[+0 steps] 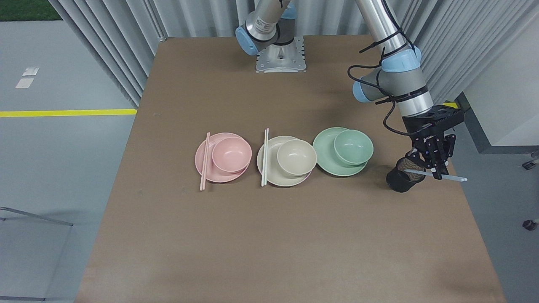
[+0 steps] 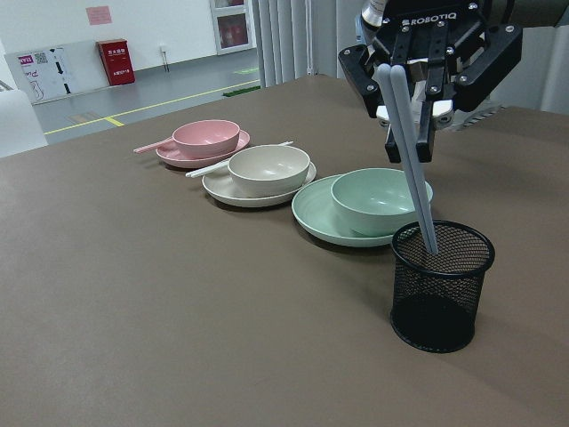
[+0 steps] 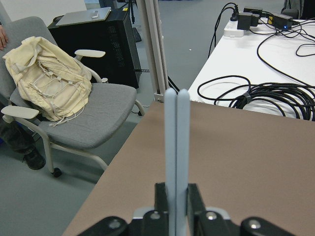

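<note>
My gripper (image 1: 437, 162) is shut on a pair of pale grey-blue chopsticks (image 2: 406, 142), held tilted over the black mesh holder (image 2: 436, 320); their lower tips reach into its rim in the left view. The holder (image 1: 400, 179) stands near the table's right edge. Beside it sit a green bowl (image 1: 353, 147) on a green plate (image 1: 326, 154), a cream bowl (image 1: 296, 157) on a cream plate with white chopsticks (image 1: 265, 156), and a pink bowl (image 1: 231, 154) on a pink plate with pink chopsticks (image 1: 204, 161).
The front half of the table (image 1: 283, 242) is clear. My arm's base (image 1: 280, 63) stands at the back. In the wrist view a chair (image 3: 88, 118) and a white desk with coiled cables (image 3: 275, 98) are beyond the table.
</note>
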